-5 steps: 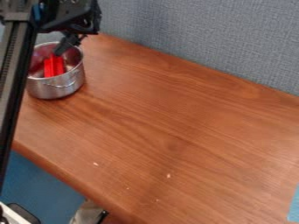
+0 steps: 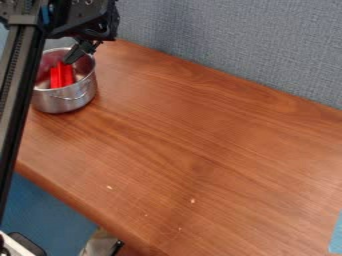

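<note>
A steel pot (image 2: 67,97) stands at the table's back left corner, with a red object (image 2: 60,76) inside it, partly hidden by the pot's wall. Above the pot's right rim hangs the dark gripper (image 2: 83,50), open, its fingers small and dark in this view. The arm's black body covers the upper left and runs down the left edge.
The wooden table (image 2: 201,150) is otherwise clear apart from a few small pale specks. A grey fabric partition (image 2: 227,40) runs along the back. Blue floor and some metal hardware show past the front left edge.
</note>
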